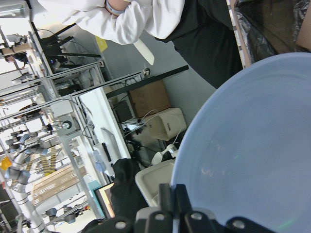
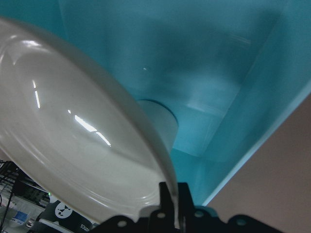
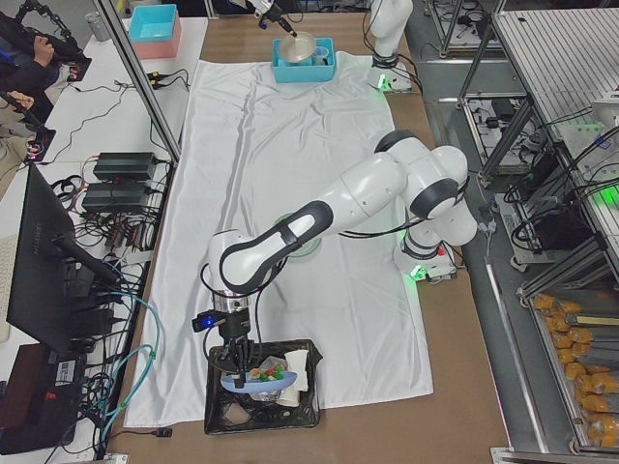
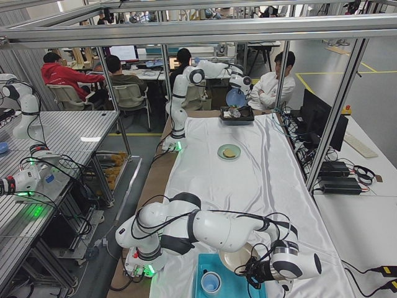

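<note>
My left gripper is shut on the rim of a light blue plate (image 1: 238,141), which is tilted up over a black crate (image 3: 309,411) holding small colourful items and a white cloth. My right gripper is shut on the rim of a cream plate (image 2: 68,126), tilted over a turquoise bin (image 2: 223,48); a cup (image 2: 163,119) in the bin is partly hidden behind that plate. A green plate (image 4: 229,156) with a yellow item on it rests on the white cloth between the two containers.
The white cloth (image 3: 251,145) is mostly clear around the green plate. Monitors, cables and black boxes (image 3: 126,164) line one side of the table, metal frames the other. A seated person (image 4: 273,87) is close behind the black crate.
</note>
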